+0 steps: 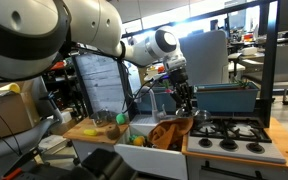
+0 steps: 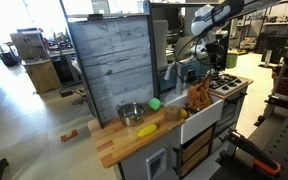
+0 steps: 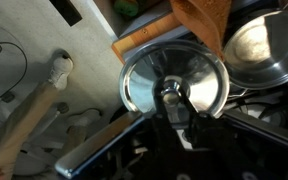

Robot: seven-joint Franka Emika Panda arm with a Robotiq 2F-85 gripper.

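A round shiny lid (image 3: 144, 76) with a dark central knob fills the middle of the wrist view. My gripper is shut at that knob, with the lid spread out beneath it. In the first exterior view my gripper (image 1: 183, 106) points down above the counter between the sink and the stove; the lid is hard to make out there. A steel pot (image 3: 265, 48) stands beside the lid in the wrist view, apparently empty. The same pot (image 1: 202, 115) appears right of the gripper from outside. The dark fingers partly merge with the shadows.
A brown cloth (image 1: 167, 134) hangs over the sink's edge close to the gripper. The black stove grates (image 1: 234, 129) lie to the right. On the wooden counter left of the sink are a steel bowl (image 2: 131, 113), a yellow object (image 2: 147, 130) and a green one (image 2: 155, 103).
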